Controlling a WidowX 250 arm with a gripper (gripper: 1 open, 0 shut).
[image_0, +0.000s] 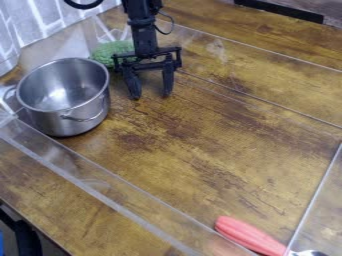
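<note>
My black gripper (151, 78) hangs at the upper middle, low over the wooden table, its two fingers apart with nothing visible between them. Just behind and left of it lies a green object (110, 51), partly hidden by the gripper. A large steel pot (63, 95) with side handles stands at the left, close to the gripper.
A red-handled utensil (249, 236) lies at the lower right, its head cut off by the frame. Clear low walls edge the work area. The middle and right of the wooden table (227, 130) are otherwise bare.
</note>
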